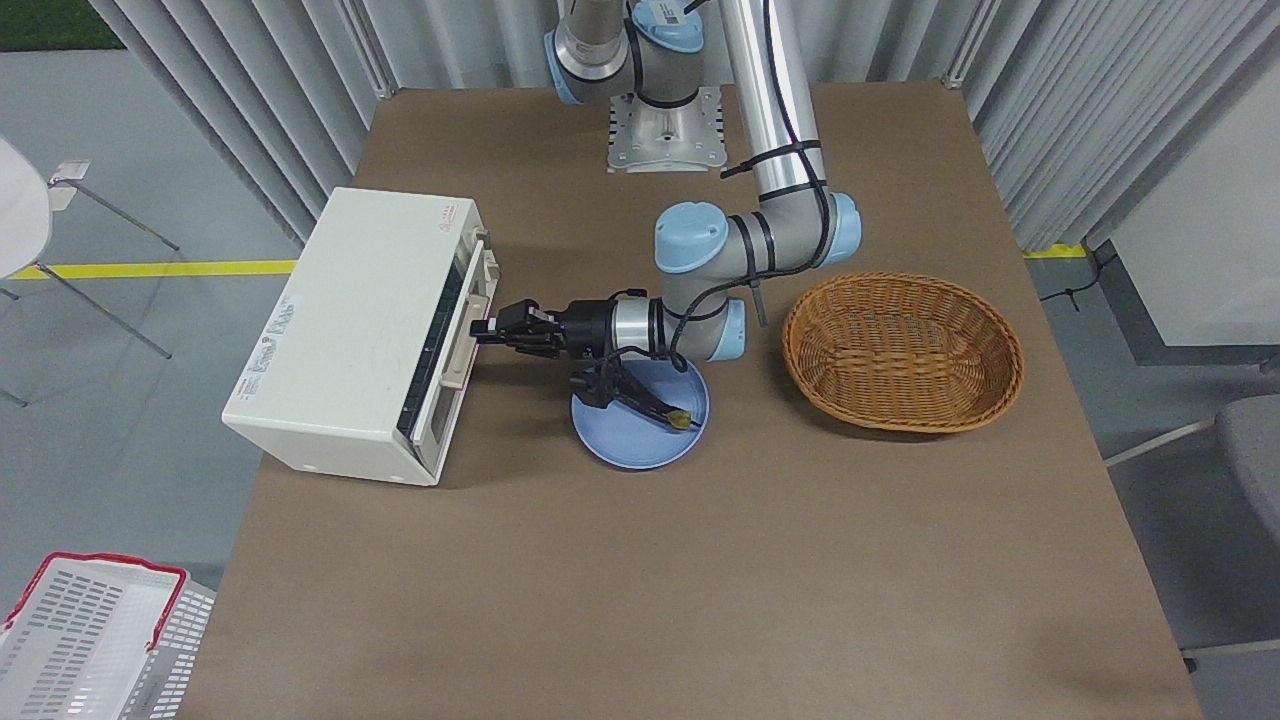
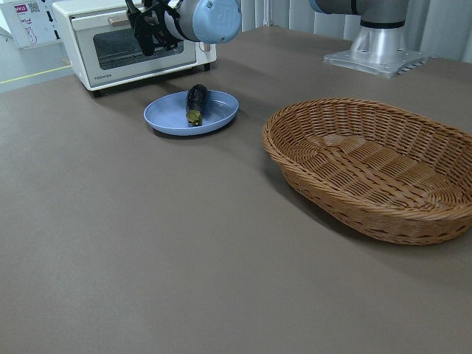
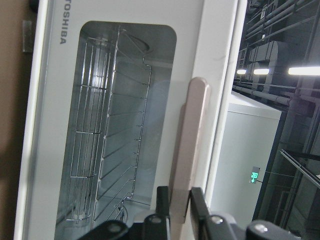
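Note:
My gripper (image 1: 480,326) is at the white toaster oven (image 1: 336,324), shut on the pale door handle (image 3: 191,135). In the front view the door stands slightly ajar at its top, with a dark gap behind it. Through the glass in the wrist view the empty-looking wire racks show. Below my arm lies a dark eggplant (image 2: 197,99) on a blue plate (image 1: 618,440); in the front view the arm partly hides both.
A brown wicker basket (image 1: 902,350) sits to the right of the plate. The near half of the table (image 1: 720,576) is clear. The robot base (image 1: 666,138) is at the back. A white plastic crate (image 1: 96,636) is off the table at lower left.

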